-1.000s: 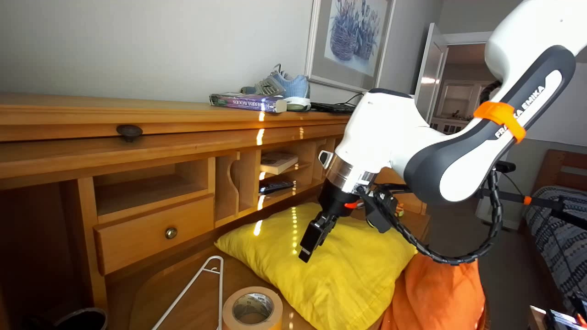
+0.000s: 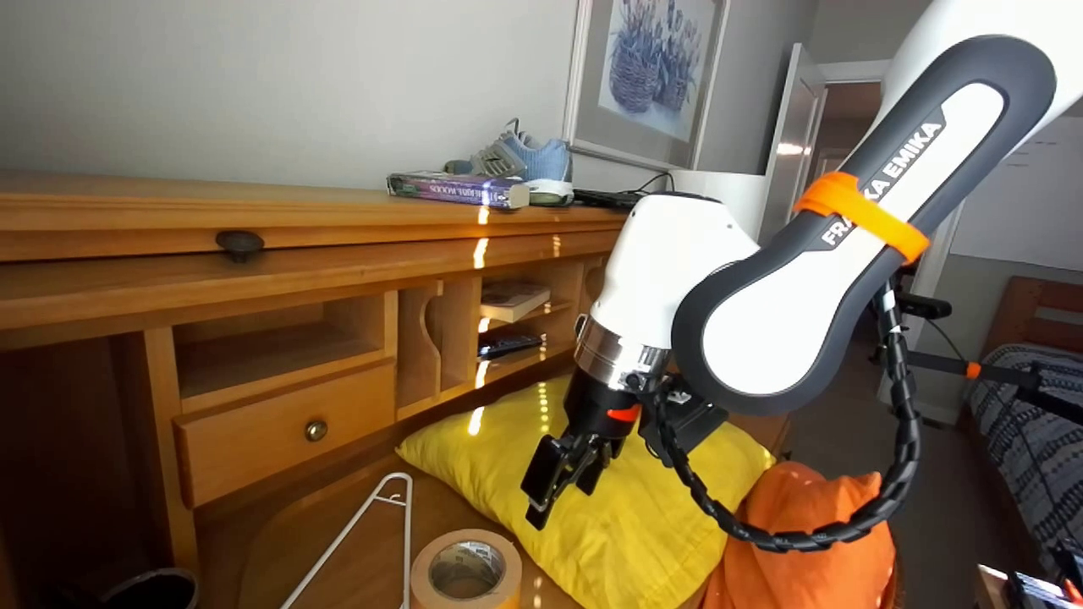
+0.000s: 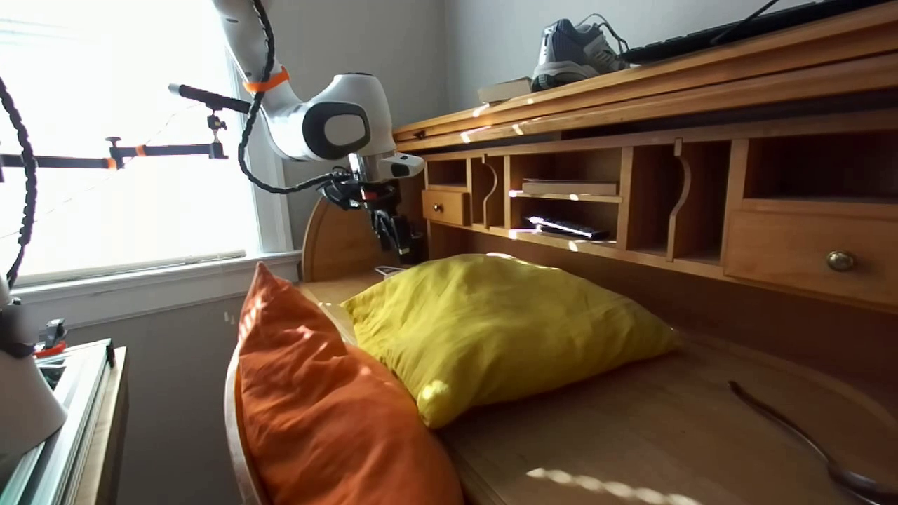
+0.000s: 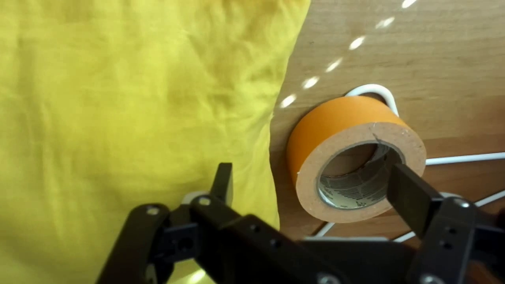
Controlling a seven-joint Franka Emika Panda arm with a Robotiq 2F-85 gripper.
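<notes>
An orange roll of tape (image 4: 348,113) lies flat on the wooden desk, its cardboard core facing up; exterior view 1 shows the same tape roll (image 2: 497,553) near the front edge. Part of a white hanger (image 2: 408,507) is beside it, and in the wrist view the hanger (image 4: 464,159) runs partly under the roll. My gripper (image 2: 558,497) is open above the near side of the yellow pillow (image 2: 619,497), holding nothing. In the wrist view one finger (image 4: 222,182) appears over the pillow and the other finger (image 4: 409,194) overlaps the roll's right side. Exterior view 2 hides the roll.
An orange pillow (image 3: 328,395) leans at the desk's edge beside the yellow one. Cubbies and a small drawer (image 2: 289,431) line the back. A dark spoon-like utensil (image 3: 800,438) lies at the near right in exterior view 2. A dark round container (image 2: 152,589) stands at the near left.
The arm has come lower and further left in exterior view 1, bringing my gripper nearer the tape roll. The roll, hanger and yellow pillow look unmoved.
</notes>
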